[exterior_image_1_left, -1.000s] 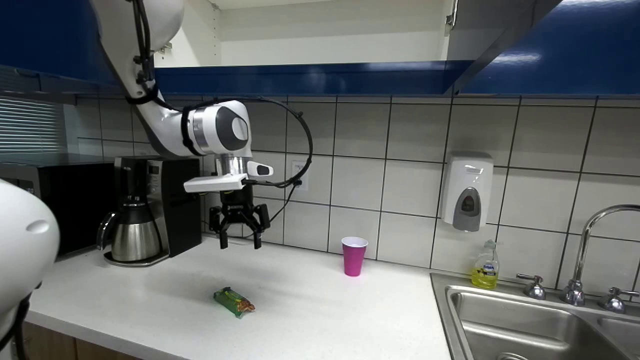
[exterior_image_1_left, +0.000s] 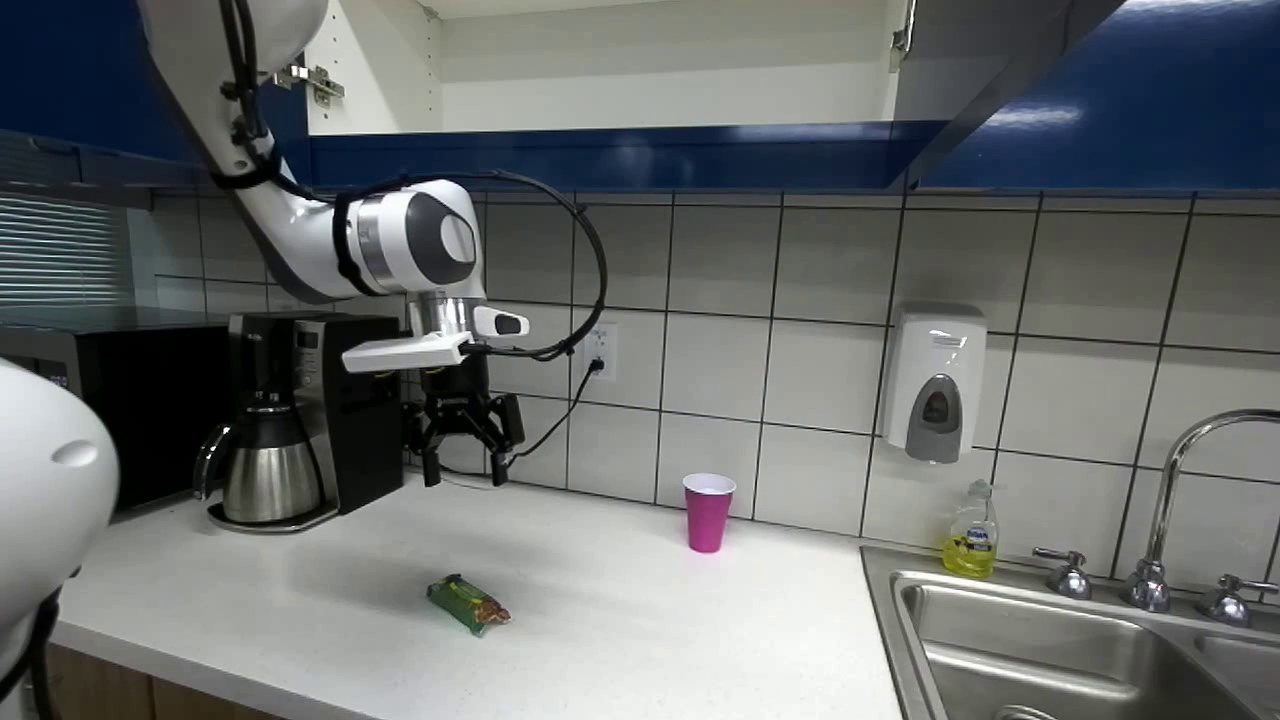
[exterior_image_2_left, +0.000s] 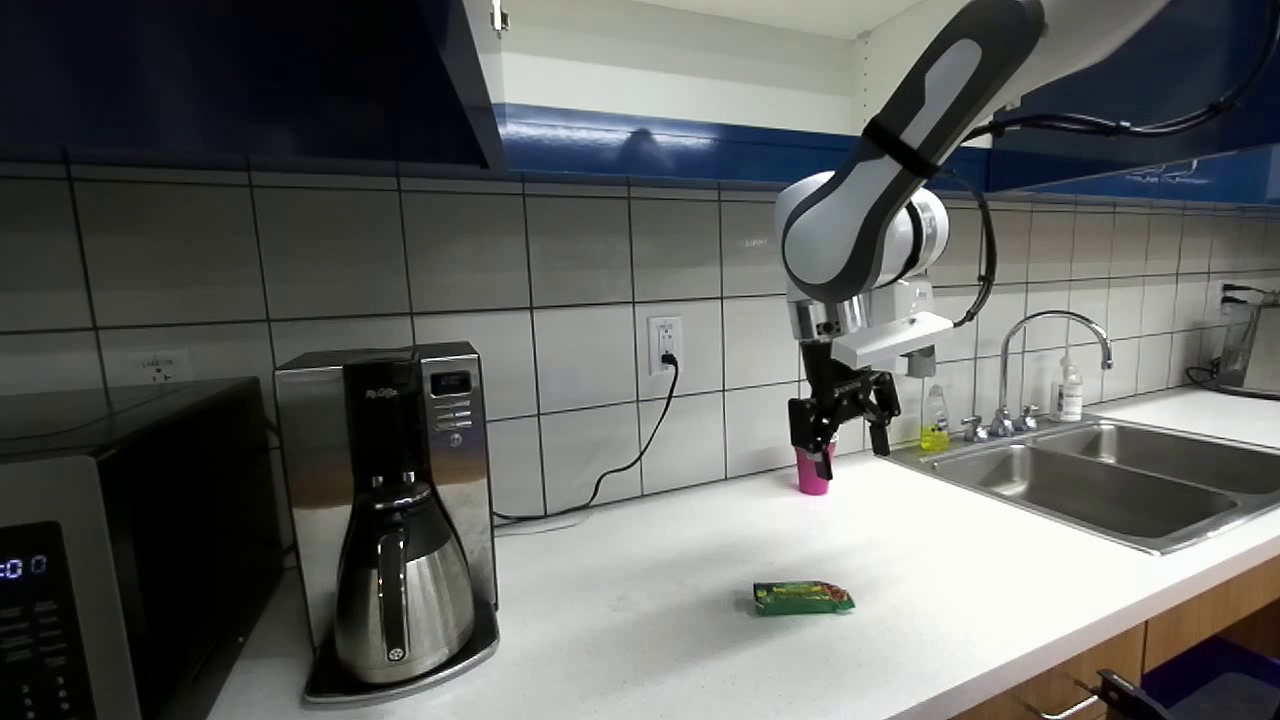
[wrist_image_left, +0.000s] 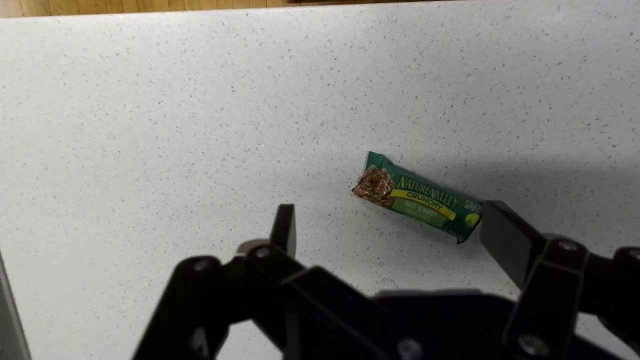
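Observation:
A green Nature Valley granola bar (exterior_image_1_left: 467, 604) lies flat on the white counter, toward its front. In the second exterior view the same bar (exterior_image_2_left: 803, 598) rests below and in front of my gripper (exterior_image_2_left: 858, 462). My gripper (exterior_image_1_left: 464, 475) hangs well above the counter with its fingers pointing down and spread apart, nothing between them. From the wrist, the bar (wrist_image_left: 423, 198) appears beyond the fingertips, off to the right, its right end close to the right finger (wrist_image_left: 510, 243) in the picture. A pink cup (exterior_image_1_left: 708, 516) stands upright near the tiled wall, to the gripper's right in the first exterior view.
A coffee maker (exterior_image_2_left: 396, 528) and a microwave (exterior_image_2_left: 132, 540) occupy the left side. The sink (exterior_image_1_left: 1044, 648) and a soap bottle (exterior_image_1_left: 972, 532) are at the right. An open cabinet (exterior_image_1_left: 666, 72) is overhead. Bare counter surrounds the bar.
My arm and gripper have shifted slightly left and a little upward in the first exterior view. The bar and the cup have stayed where they were. The fingers are still spread.

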